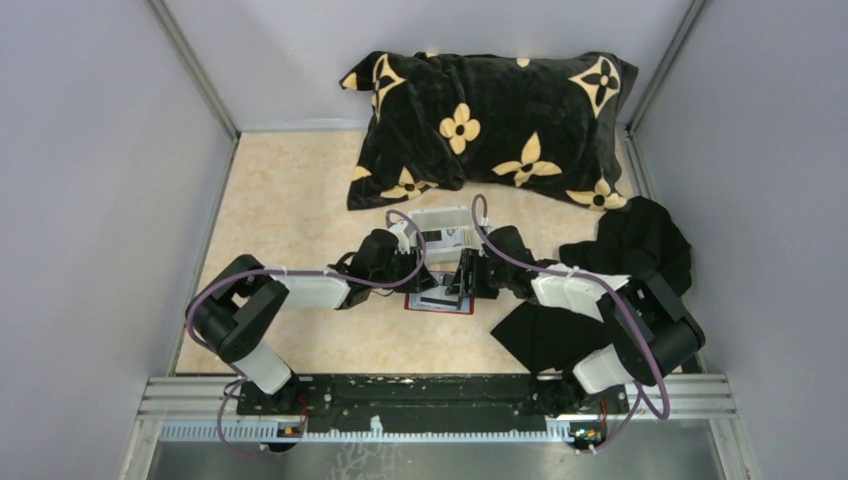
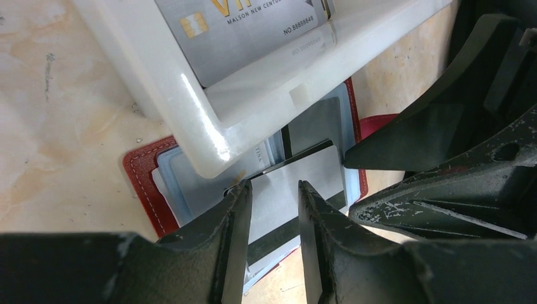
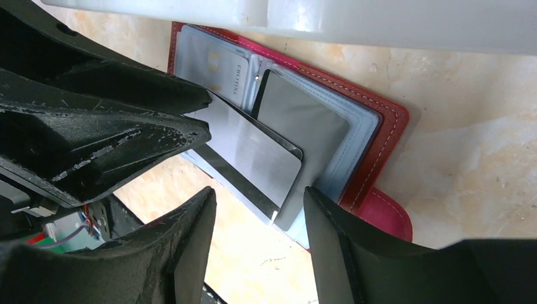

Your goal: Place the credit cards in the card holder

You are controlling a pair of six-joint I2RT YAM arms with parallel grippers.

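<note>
The red card holder (image 1: 439, 310) lies flat on the table, its clear pockets facing up. One pocket has a card (image 3: 218, 66) in it, and a grey card (image 3: 303, 114) shows in the other. On top of the holder a loose silver card (image 3: 250, 149) with a dark stripe lies crosswise, slightly tilted. Over its left end stands my left gripper, partly open, fingertips apart on either side of the card. My right gripper is likewise partly open around the right end. Whether any fingertip touches the card cannot be told.
Right behind the holder stands a white tray (image 2: 196, 120) with more cards (image 2: 247, 31) in it, close to both grippers. A dark patterned pillow (image 1: 490, 130) fills the back. Black cloth (image 1: 630, 240) lies at the right. The table's front left is clear.
</note>
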